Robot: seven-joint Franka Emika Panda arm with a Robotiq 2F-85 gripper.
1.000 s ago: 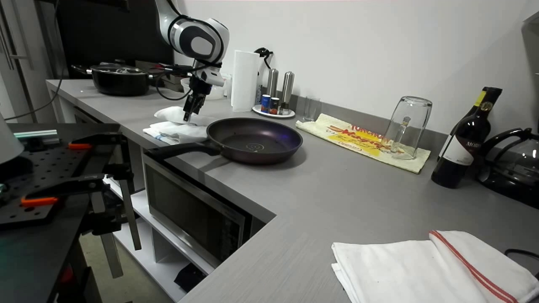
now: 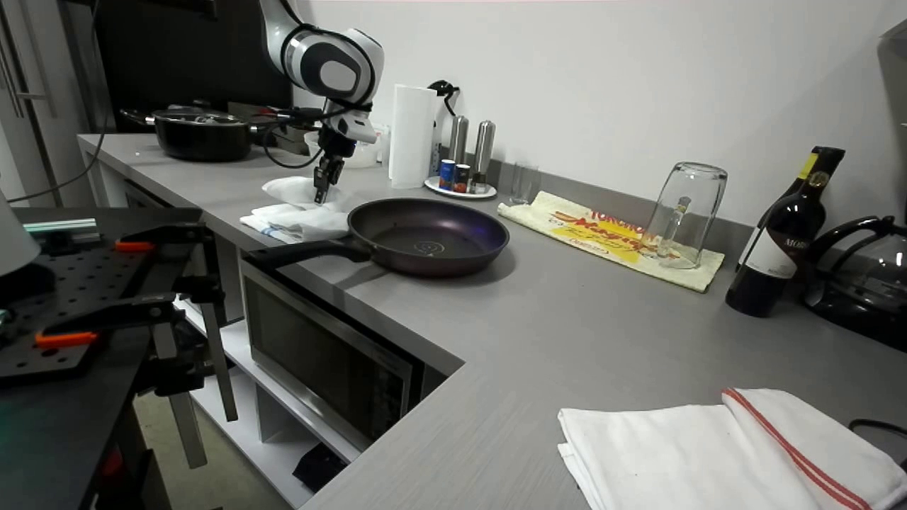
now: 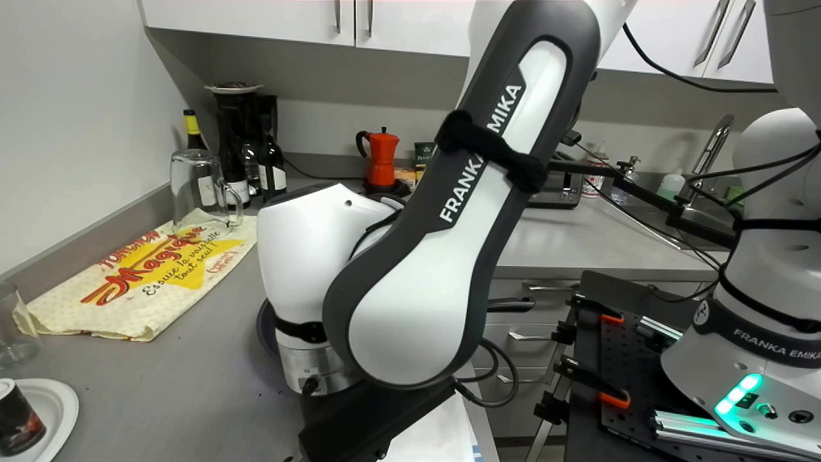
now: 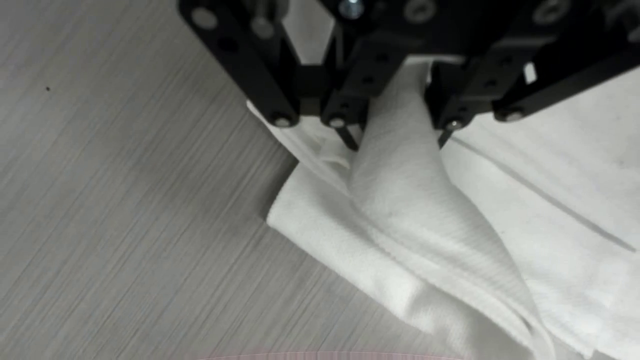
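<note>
A white towel (image 2: 310, 222) lies bunched on the grey counter behind the black pan (image 2: 429, 242). Above it, my gripper (image 2: 320, 200) points down, shut on a fold of that cloth. In the wrist view the white towel (image 4: 414, 180) rises as a narrow pinched fold between the fingers of my gripper, while its lower layers spread out on the counter (image 4: 132, 210). Exterior view 2 shows only a corner of the towel (image 3: 435, 431) beneath the arm; the fingertips are hidden there.
The pan's handle (image 2: 306, 252) reaches over the counter edge close to the towel. A paper towel roll (image 2: 413, 136) and a white plate with shakers (image 2: 461, 192) stand by the wall. A second white towel (image 2: 706, 450) lies at the front right, with bare counter between.
The gripper has shifted slightly to the right and turned more upright in exterior view 1. The cloth around its fingertips has moved a little; the pan has stayed put.
</note>
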